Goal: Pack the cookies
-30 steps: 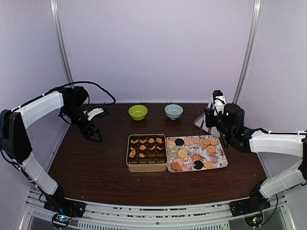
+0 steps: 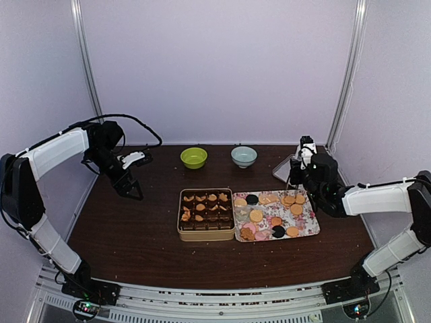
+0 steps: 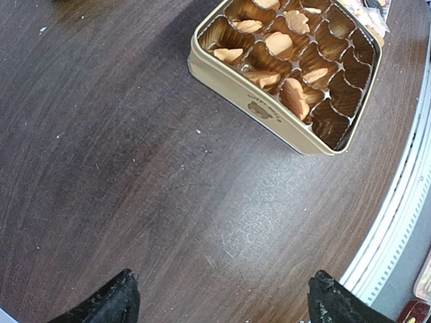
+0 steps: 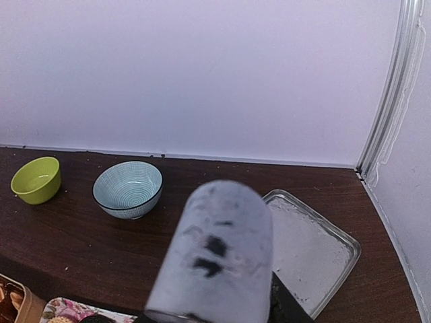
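Note:
A cookie tin [image 2: 205,234] with a brown sectioned insert holds several cookies at the centre. Beside it lies a floral tray [image 2: 307,225] with tan, pink and black cookies. My left gripper [image 2: 128,188] hangs at the left, open and empty, its fingertips at the bottom of the left wrist view. My right gripper [image 2: 293,180] is above the back right of the floral tray; in the right wrist view a blurred pale cylindrical shape fills the lower middle, and the top view does not show clearly how its fingers stand.
A green bowl [image 2: 193,159] and a pale blue bowl [image 2: 244,157] stand at the back. A metal tray [image 4: 316,249] lies at the back right. The left and front of the table are clear.
The right arm has shifted slightly, its wrist and gripper moving a little near the back of the floral tray. The left arm is still.

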